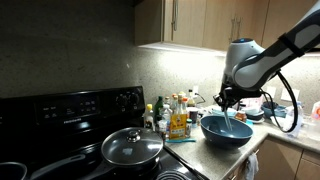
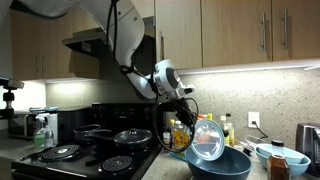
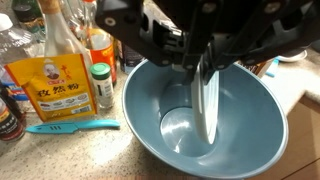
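My gripper is shut on a clear round lid with a pale rim (image 3: 208, 108), seen nearly edge-on in the wrist view. In exterior view 2 the lid (image 2: 208, 141) stands on edge, its face turned toward that camera. Under it is a large blue bowl (image 3: 262, 112); the lid's lower part reaches inside the bowl's outline. Whether its lower edge touches the bowl cannot be told. From exterior view 1, the gripper (image 1: 227, 104) hangs above the blue bowl (image 1: 229, 141) on the counter.
Bottles and a yellow spice packet (image 3: 53, 86) crowd the counter beside the bowl, along with a turquoise knife (image 3: 72, 127). A lidded pan (image 1: 132, 148) sits on the black stove. In exterior view 2, a light blue bowl (image 2: 283, 155) and a dark bottle (image 2: 278, 168) stand on the right.
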